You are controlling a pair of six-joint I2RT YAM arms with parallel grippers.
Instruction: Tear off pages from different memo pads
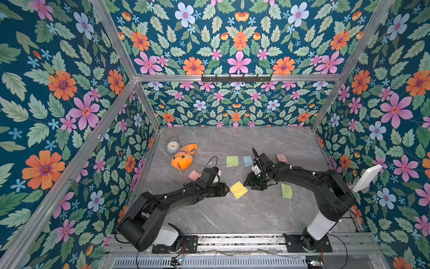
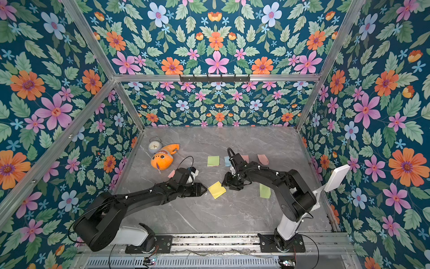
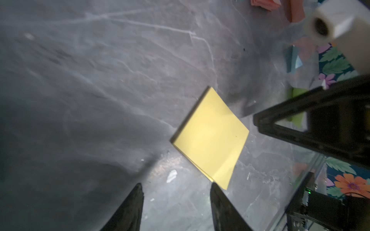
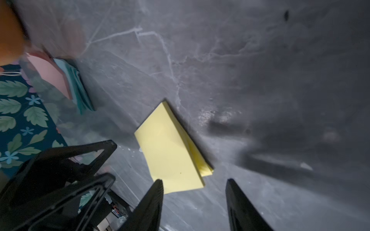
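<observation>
A yellow memo pad (image 1: 238,190) (image 2: 217,189) (image 4: 165,150) lies on the grey table between my grippers, its top sheet lifted along one edge in the right wrist view. My left gripper (image 1: 224,190) is just left of it, fingers apart, nothing between them. My right gripper (image 1: 250,183) hovers just right of the pad, open and empty. Green (image 1: 232,161) and blue (image 1: 247,161) squares lie behind; a green one (image 1: 286,191) lies at the right.
An orange plush toy (image 1: 181,159) and an alarm clock (image 1: 173,145) occupy the back left. Pink paper (image 1: 194,174) lies behind my left arm, more pink (image 2: 263,159) at the back right. The front middle of the table is clear.
</observation>
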